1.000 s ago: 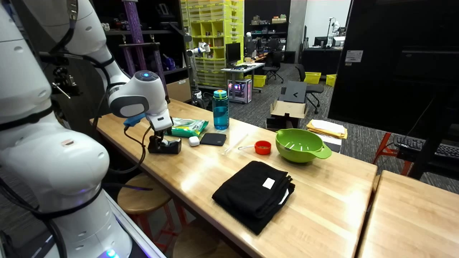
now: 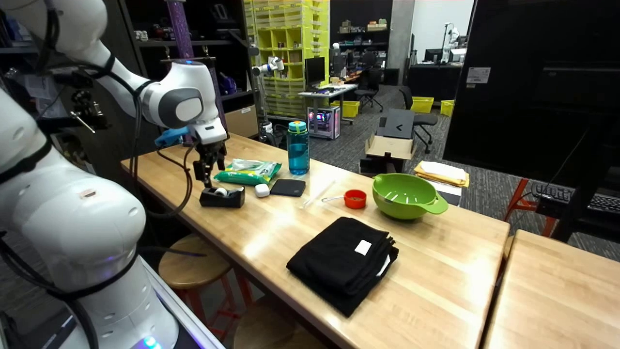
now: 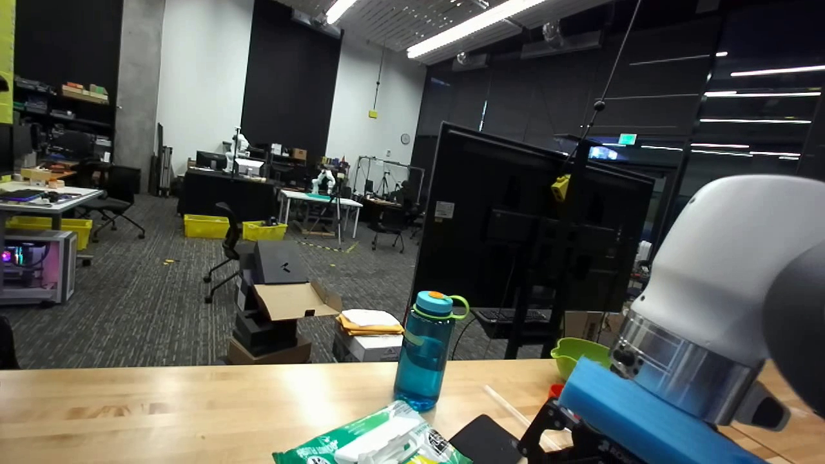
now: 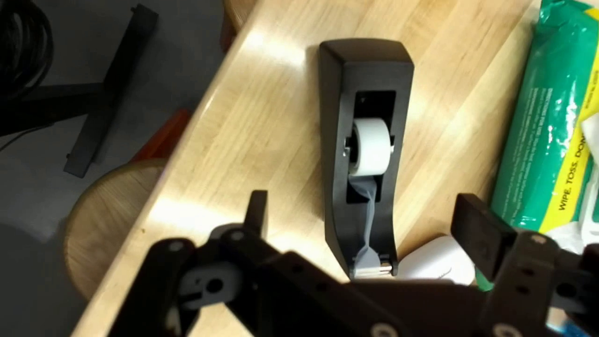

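A black tape dispenser (image 4: 359,224) with a white tape roll (image 4: 373,147) stands on the wooden table close to its edge. In the wrist view it lies between and beyond my two widely parted fingers (image 4: 478,236), touched by neither. My gripper (image 2: 210,169) hangs just above the dispenser (image 2: 222,199) in exterior view 1, open and empty. Exterior view 2 shows only part of the gripper at the lower right, and the dispenser is out of sight there.
Close beside the dispenser are a white case (image 4: 438,261) and a green wipes pack (image 4: 539,123). Farther along are a black flat pouch (image 2: 288,187), blue bottle (image 2: 298,151), red cup (image 2: 355,199), green colander (image 2: 405,197) and folded black cloth (image 2: 346,261). The front right tabletop is bare.
My gripper has risen from down at the tape dispenser to above it, with the forearm lifting too. The dispenser stays in the same place on the table.
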